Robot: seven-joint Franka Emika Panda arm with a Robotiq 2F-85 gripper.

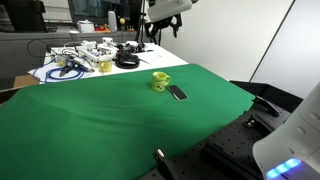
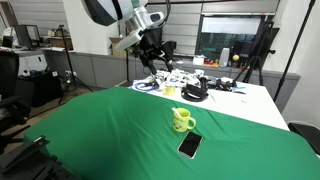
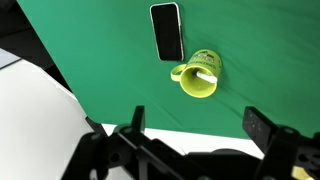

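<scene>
A yellow mug (image 1: pixel 160 81) stands upright on the green table, a small white object (image 3: pixel 206 77) inside it. Beside the mug lies a black phone (image 2: pixel 190 145) with a light edge, flat on the cloth; the wrist view has this phone (image 3: pixel 168 32) above the mug (image 3: pixel 198 88). High over the table, well clear of both, is my gripper. Its fingers are spread wide with nothing between them.
Cables and tools clutter the white surface at the back, where another yellow cup (image 1: pixel 105 66) stands. A blue cable coil (image 1: pixel 65 73) lies at the back left. Green cloth (image 1: pixel 90 125) is bare across the left and front.
</scene>
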